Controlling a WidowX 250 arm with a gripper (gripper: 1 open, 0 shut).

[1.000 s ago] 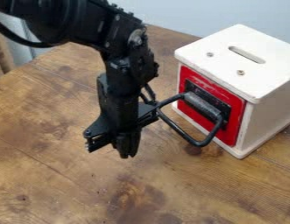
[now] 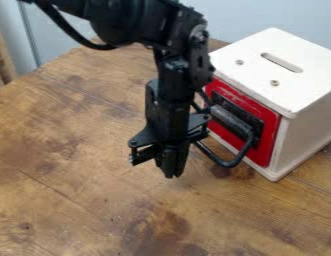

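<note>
My black gripper (image 2: 172, 160) points down over the wooden table, left of a white toy oven (image 2: 280, 70) with a red front panel (image 2: 259, 150). Its fingers are shut, with nothing visible between them. A dark handle or door bar sits across the oven's front, and a black loop handle from the oven sticks out in front of it.
The wooden table (image 2: 74, 190) is clear to the left and in front of the gripper. A pale wall stands behind, and the oven fills the back right.
The arm and gripper have shifted to the right, toward the oven, compared with about a second ago. The oven has not visibly moved.
</note>
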